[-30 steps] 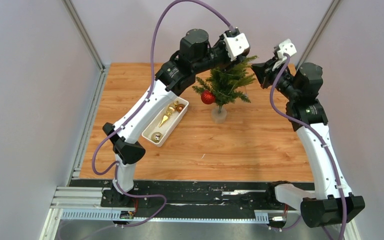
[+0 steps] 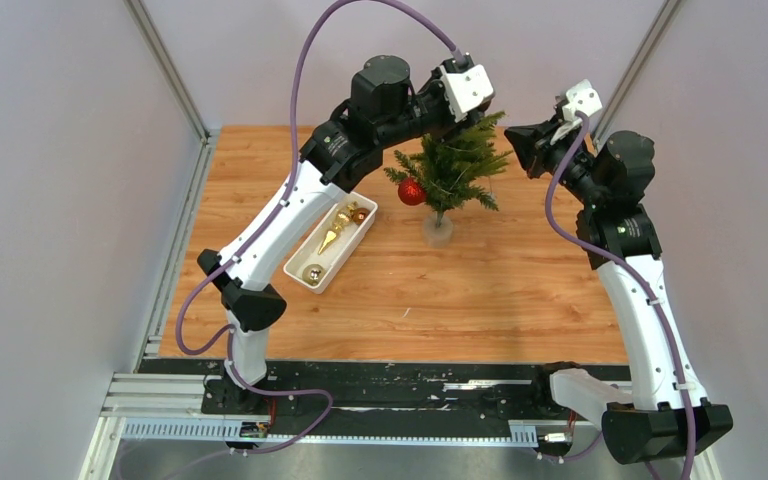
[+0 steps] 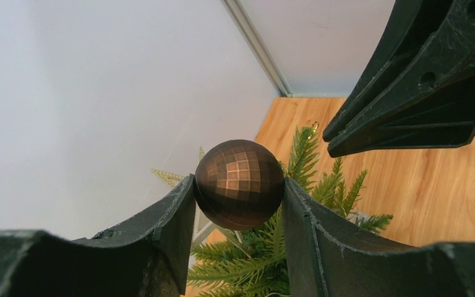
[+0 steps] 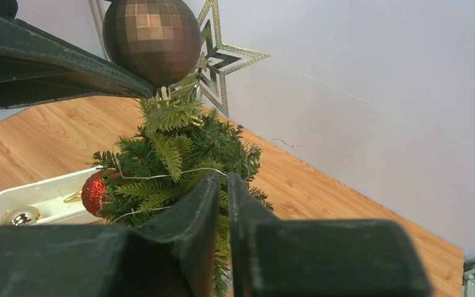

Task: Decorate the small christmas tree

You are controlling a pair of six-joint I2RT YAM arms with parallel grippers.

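My left gripper is shut on a brown faceted ball [image 3: 235,170], pinched between its two fingertips. In the right wrist view that ball [image 4: 151,40] sits just above the top of the small Christmas tree [image 4: 179,154]. My right gripper is open by a narrow gap, with nothing visible between its fingers; the tree stands beyond them. From above, the left arm covers part of the treetop, while the right gripper [image 2: 525,160] is to the right of the tree [image 2: 450,175]. A red bauble [image 2: 412,191] hangs on the tree's left side. A gold star [image 4: 222,55] shows behind the ball.
A white tray [image 2: 305,278] left of the tree holds several gold and brown ornaments. In the left wrist view, the right gripper's dark fingers [image 3: 408,105] come close to the ball from the right. The table's front area [image 2: 460,310] is bare.
The left arm has shifted slightly to the left, and the red bauble has moved slightly left with the branches. Earlier, the right arm moved a little to the right, away from the tree.
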